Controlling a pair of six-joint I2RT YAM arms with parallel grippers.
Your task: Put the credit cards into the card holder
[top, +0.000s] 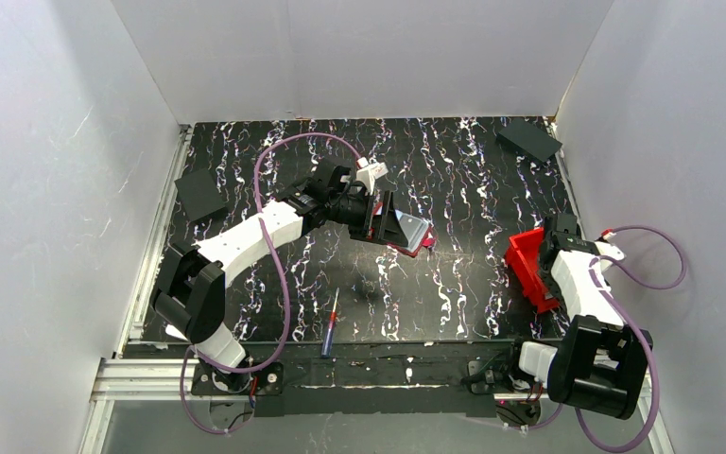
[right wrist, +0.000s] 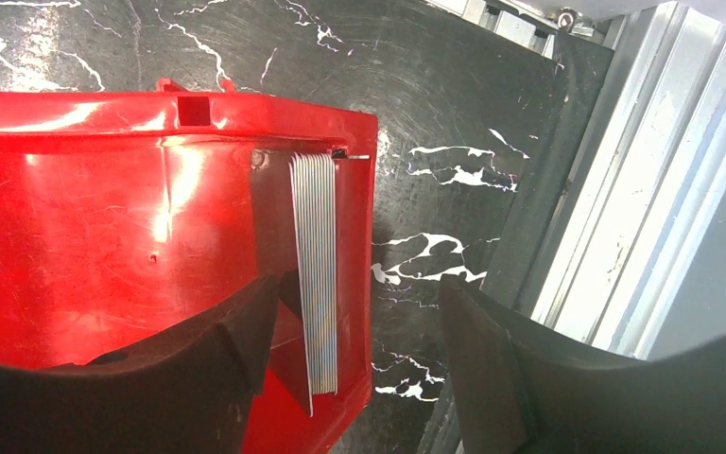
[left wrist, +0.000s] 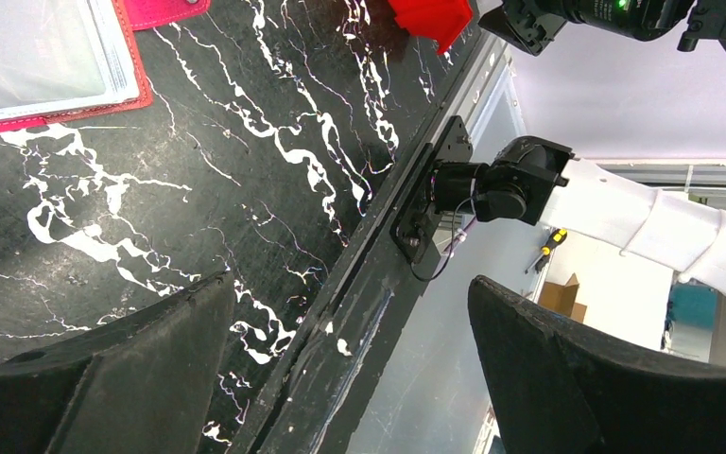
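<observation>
A stack of thin pale credit cards (right wrist: pixel 317 274) stands on edge against the end wall of a red bin (right wrist: pixel 85 227) in the right wrist view. My right gripper is open, its fingers on either side of the stack and that end wall, with visible gaps. In the top view its tips are hidden by the arm. The card holder (left wrist: pixel 38 57), with clear sleeves and red edging, lies flat on the table at the left wrist view's upper left. Near it in the top view, my left gripper stands open and empty.
A screwdriver (top: pixel 330 326) lies near the table's front edge. Dark flat pads rest at the back right (top: pixel 529 140) and far left (top: pixel 200 196). The right table edge and metal rail (right wrist: pixel 614 189) run close beside the bin. The table's middle is largely clear.
</observation>
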